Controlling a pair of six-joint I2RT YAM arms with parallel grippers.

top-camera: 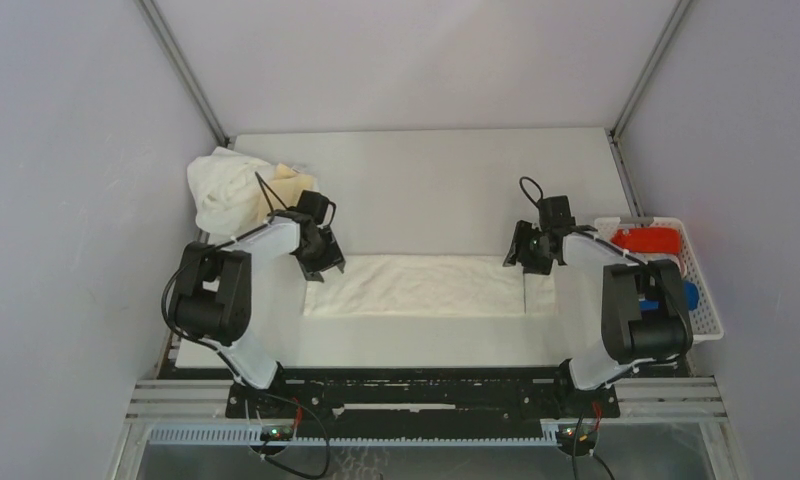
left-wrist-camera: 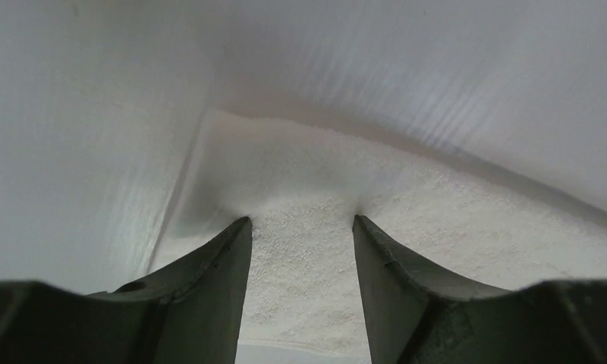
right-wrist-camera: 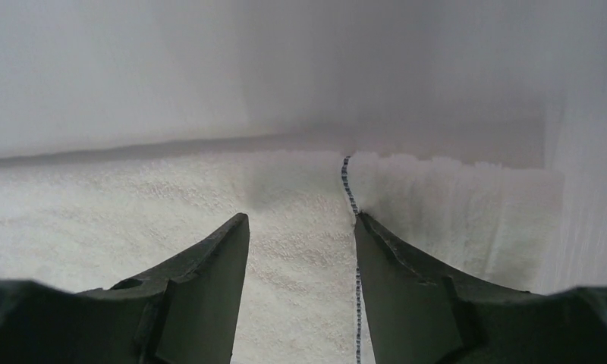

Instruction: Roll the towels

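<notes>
A cream towel [top-camera: 416, 287] lies flat on the table as a long strip running left to right. Over its far left corner is my left gripper [top-camera: 326, 275], its fingers parted; in the left wrist view the towel [left-wrist-camera: 308, 197] shows between and beyond the fingertips, with nothing gripped. Near the far right end stands my right gripper [top-camera: 521, 265], open above the towel. The right wrist view shows a dark stitched line [right-wrist-camera: 351, 193] crossing the towel [right-wrist-camera: 171, 197] by the right finger. Whether any fingertip touches the cloth, I cannot tell.
A heap of white towels [top-camera: 221, 195] with a yellow cloth [top-camera: 294, 187] sits at the back left. On the right stands a white basket [top-camera: 711, 310] holding rolled towels, one red [top-camera: 648, 240]. The table's back middle is bare.
</notes>
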